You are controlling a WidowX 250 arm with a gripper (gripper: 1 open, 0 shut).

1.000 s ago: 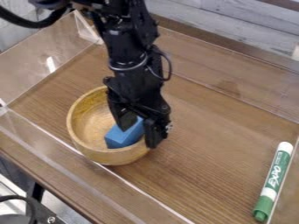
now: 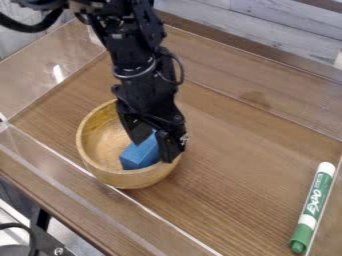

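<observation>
A black robot arm reaches down from the top into a tan round bowl (image 2: 100,140), where a blue block (image 2: 142,155) lies. The gripper (image 2: 152,140) is low inside the bowl at the block, its fingers partly covering it. The fingers look spread apart; whether they touch the block is hard to tell.
A green and white marker (image 2: 313,207) lies on the wooden table (image 2: 241,170) at the right. The table between bowl and marker is clear. Clear plastic panels stand along the left edge, a pale wall at the back.
The arm and gripper have shifted slightly left over the bowl. The block and bowl look in about the same place.
</observation>
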